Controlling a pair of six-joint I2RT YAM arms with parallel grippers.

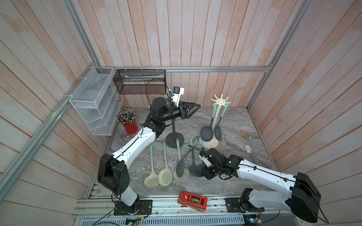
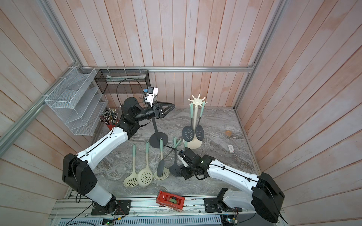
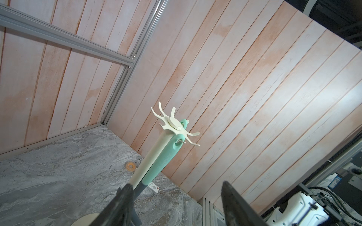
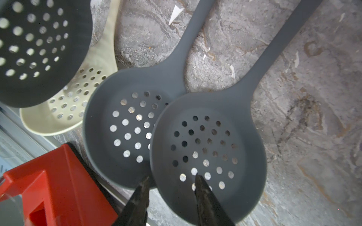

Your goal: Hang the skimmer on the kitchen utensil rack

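Skimmers lie in a row on the marble surface, cream (image 1: 152, 180) at left, grey (image 4: 241, 150) at right, overlapping. My right gripper hangs low over the grey skimmers' bowls, part open; whether anything touches is unclear. The cream utensil rack (image 1: 221, 101) stands at back right, with grey skimmers (image 1: 206, 133) hanging on it by green handles. My left gripper (image 1: 196, 109) is raised left of the rack, open and empty, facing the rack top (image 3: 174, 124) in the left wrist view.
A dark stand (image 1: 174, 140) is behind the left arm. A red pot of pencils, wire shelves (image 1: 92, 101) and a black basket (image 1: 139, 88) occupy the back left. A red tape dispenser (image 1: 184, 199) sits at the front edge. The right side is mostly clear.
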